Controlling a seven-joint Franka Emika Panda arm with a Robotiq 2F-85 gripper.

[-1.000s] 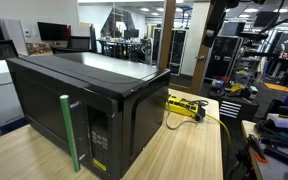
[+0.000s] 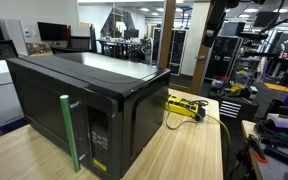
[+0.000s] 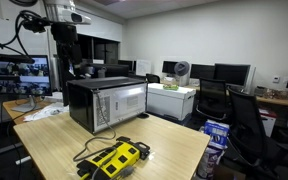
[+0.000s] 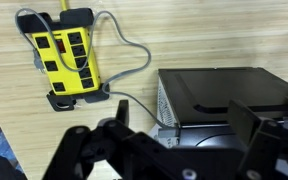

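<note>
A black microwave [image 2: 46, 100] stands on the wooden table, its front panel closed and a green vertical handle [image 2: 69, 132] on that panel. Its vented side [image 3: 122, 104] faces the camera in exterior view 2. Seen from above in the wrist view, the microwave's dark top [image 4: 234, 90] lies at the lower right. My gripper hangs above the table by the microwave; its two black fingers stand apart, with nothing visible between them. The exterior views show the arm high up, clear of the microwave, but too small to make out the fingers.
A yellow power strip [image 4: 71, 55] with a grey cord lies on the table beside the microwave, and the cord runs to the microwave's side. The bare wooden tabletop [image 3: 176, 140] is free around the strip. Office chairs [image 3: 249, 125] stand past the table's edge.
</note>
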